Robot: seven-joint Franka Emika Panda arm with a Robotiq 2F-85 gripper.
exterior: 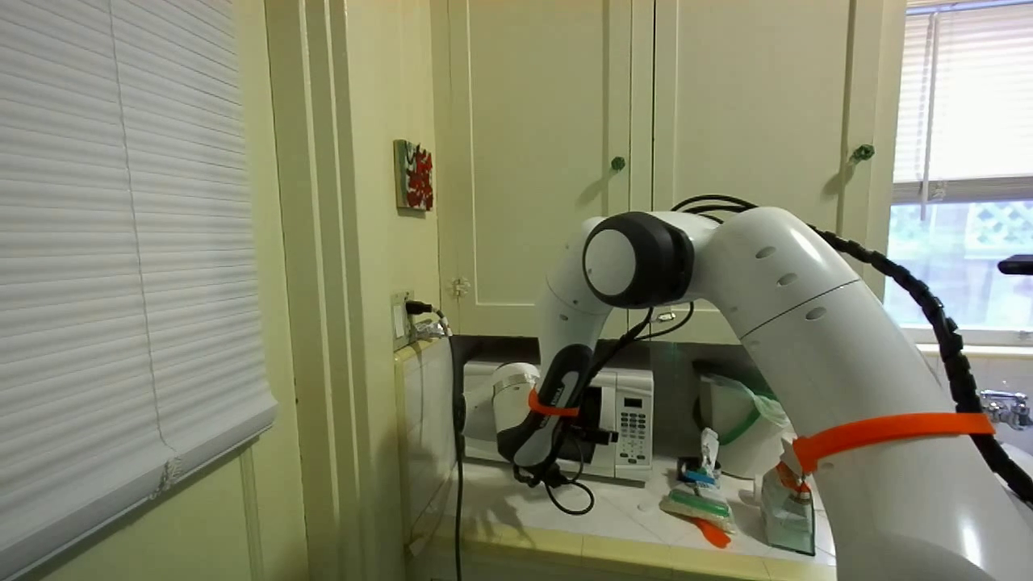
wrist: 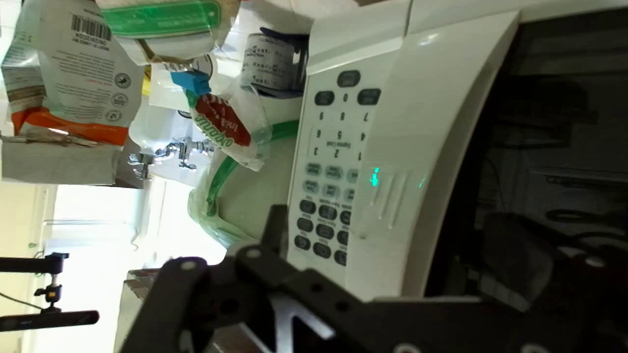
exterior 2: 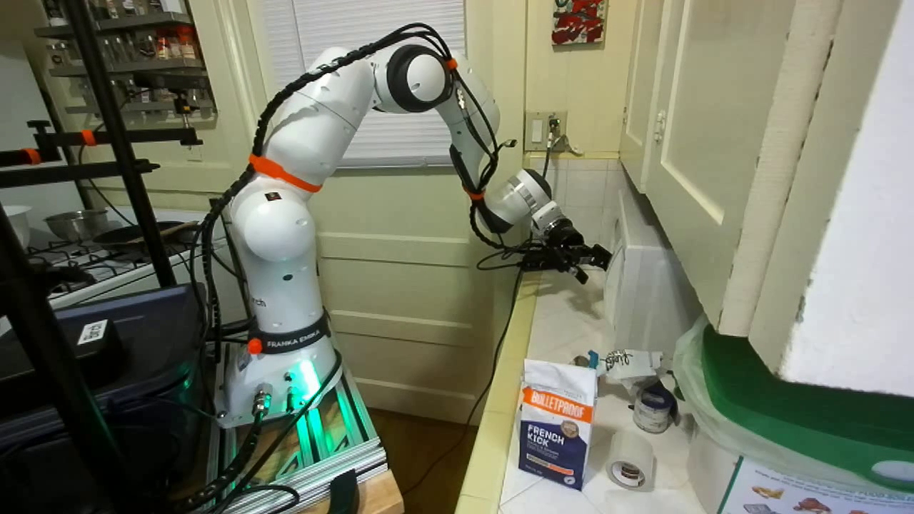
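A white microwave [exterior: 633, 463] stands on the counter under the cabinets, its side [exterior 2: 649, 265] showing in exterior view 2. My gripper [exterior 2: 597, 267] is above the counter close in front of the microwave. In the wrist view, the gripper is open with a wide gap and nothing held between its fingers. The microwave's keypad [wrist: 332, 159] and the door edge [wrist: 441, 147] fill the scene beyond the gap; the keypad looks upside down. Whether a finger touches the microwave cannot be told. The arm mostly hides the gripper in exterior view 1.
Along the counter are a coffee bag [exterior 2: 555, 424], a tape roll [exterior 2: 631, 461], a second tape roll in a dark dispenser and a green-lidded bin [exterior 2: 797, 394]. Bagged food [exterior: 699, 503] lies right of the microwave. Upper cabinets [exterior: 542, 155] overhang. A black cord [exterior: 459, 484] hangs at the left.
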